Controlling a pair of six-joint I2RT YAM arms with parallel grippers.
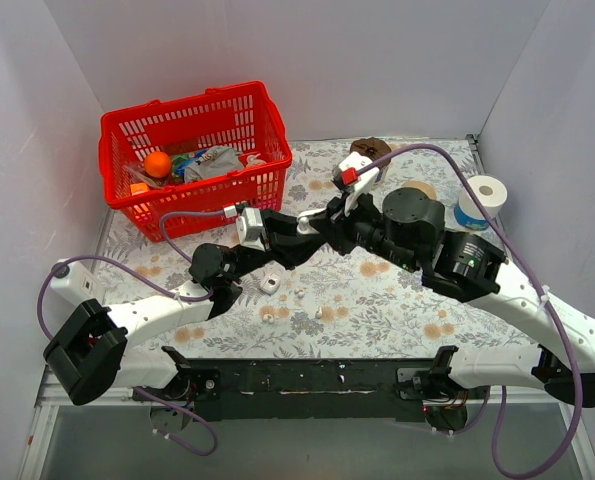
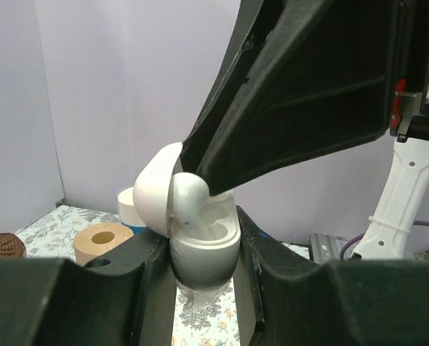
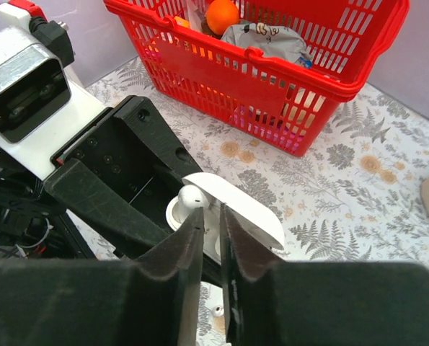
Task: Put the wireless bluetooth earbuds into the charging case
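Note:
Gripped in the air by my left gripper, which is shut on it, is a white charging case (image 2: 203, 252) with its lid (image 3: 243, 209) standing open. The rounded head of a white earbud (image 3: 192, 196) shows at the case's opening; how deep it sits is unclear. My right gripper is close against the case, narrowly open. A slim gap shows between its fingers, and the earbud's head appears beside one fingertip. In the left wrist view the right fingers (image 2: 293, 108) come down from the upper right to the case and earbud.
On the patterned table below lie a small white box (image 1: 269, 284) and several tiny white pieces, one white piece (image 1: 268, 318) nearer the front. A red basket (image 1: 199, 190) stands at the back left. A paper roll (image 1: 485, 196) and a brown-topped jar (image 1: 371, 150) stand at the back right.

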